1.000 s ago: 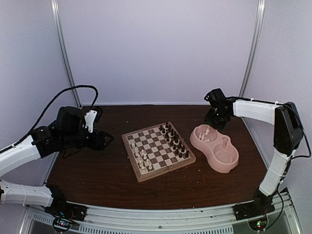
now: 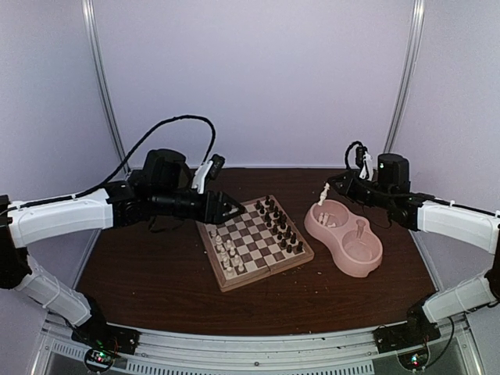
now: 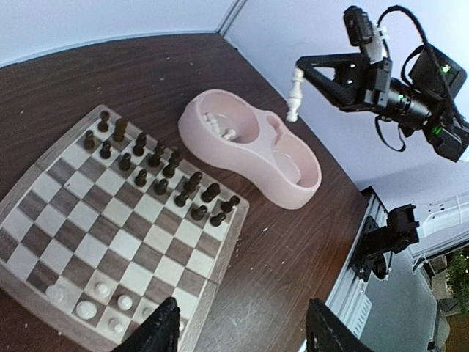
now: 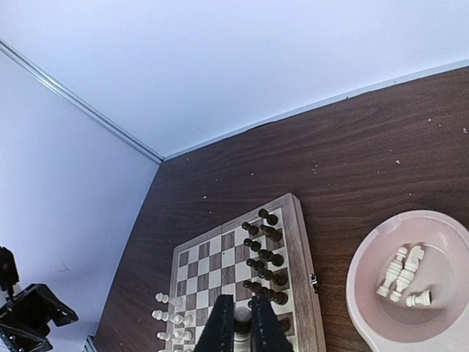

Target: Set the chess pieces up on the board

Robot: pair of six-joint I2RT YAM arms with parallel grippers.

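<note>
The chessboard [image 2: 266, 266] holds dark pieces along its right side and white pieces at the left near part. My right gripper [image 2: 332, 183] is shut on a white piece, raised above the left end of the pink two-bowl tray [image 2: 351, 265]; in the right wrist view its fingertips [image 4: 223, 330] hold it. My left gripper [image 2: 230, 209] hangs over the board's left side, open with nothing between its fingers. More white pieces [image 4: 403, 271] lie in the tray's bowl.
The dark wooden table [image 2: 141, 281] is clear left of the board and in front of it. Pale walls surround it at back and sides.
My right gripper has risen out of the tray with a white piece. My left gripper has moved right and over the board.
</note>
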